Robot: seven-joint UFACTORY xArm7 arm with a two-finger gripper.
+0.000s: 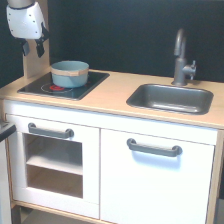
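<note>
My white gripper [33, 48] hangs at the upper left with its dark fingers apart. Nothing shows between them. A blue-grey pot [70, 80] stands upright on the black cooktop [38, 87], below and to the right of the gripper, well clear of it. A tan patch shows on the pot's front near the rim. Its inside is mostly out of sight.
A sink [170, 98] with a dark tap [180, 58] is set into the right of the wooden countertop [112, 92]. Counter between cooktop and sink is bare. Below are a windowed oven door [85, 126] and a white cabinet door [150, 185], both with grey handles. A pale object [4, 175] edges in at lower left.
</note>
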